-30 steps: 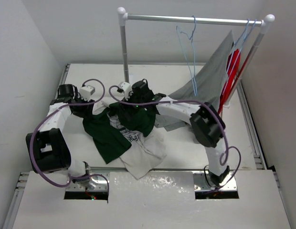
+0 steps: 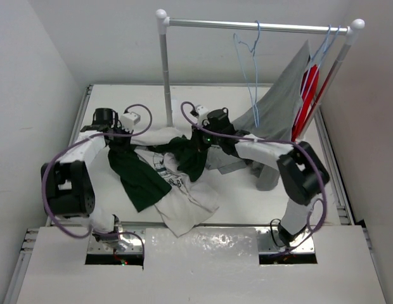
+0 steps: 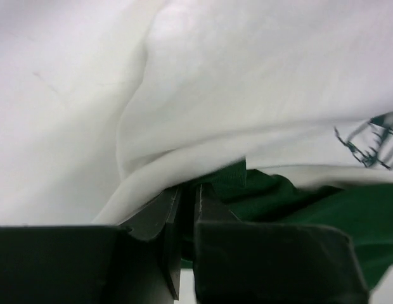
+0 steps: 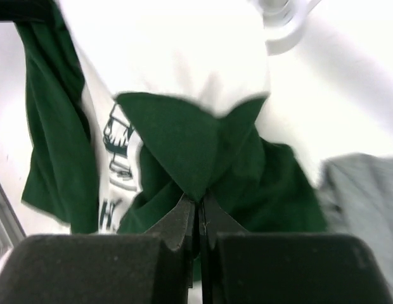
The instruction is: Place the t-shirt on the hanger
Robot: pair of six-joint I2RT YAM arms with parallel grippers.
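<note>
The white t-shirt with dark green sleeves lies spread on the table, its printed front partly visible. My left gripper is shut on its green and white fabric at the upper left, as the left wrist view shows. My right gripper is shut at the upper right of the shirt; in the right wrist view a peak of green cloth rises at its fingertips. Blue hangers hang from the rail above.
A metal rack stands over the table. Grey cloth and a red garment are at the right. The table's left edge has some bare room.
My right gripper has moved rightwards, and the green cloth at it is stretched toward the right. The left gripper has shifted slightly.
</note>
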